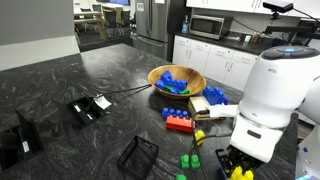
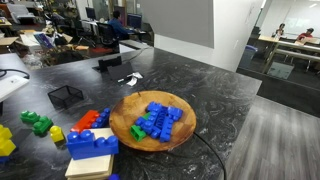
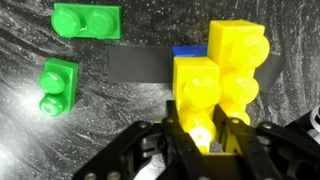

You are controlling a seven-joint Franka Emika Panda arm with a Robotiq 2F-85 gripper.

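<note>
In the wrist view my gripper is shut on a yellow block with round studs. A second yellow block stands right beside it, and a bit of a blue block shows behind the two. Whether these pieces are joined I cannot tell. From exterior view 1, the gripper is low at the bottom right under the white arm, with yellow blocks at its fingertips. Two green blocks lie apart from it to the left in the wrist view.
A wooden bowl holds several blue and green blocks. Near it are a red block, a loose yellow block and a blue block on wood. A black mesh basket stands left of the green blocks; the dark table is mostly bare farther left.
</note>
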